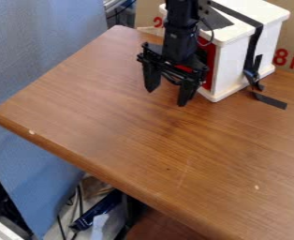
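My black gripper [166, 84] hangs over the back part of the wooden table [124, 141], in front of a white box [231, 61] with a red panel and black straps. Its two fingers point down and stand apart, open, with nothing visible between them.
A black strap end [270, 99] lies on the table right of the white box. A cardboard box [291, 42] stands behind. The front and left of the table are clear. A blue padded surface [31, 56] borders the table's left, with cables below.
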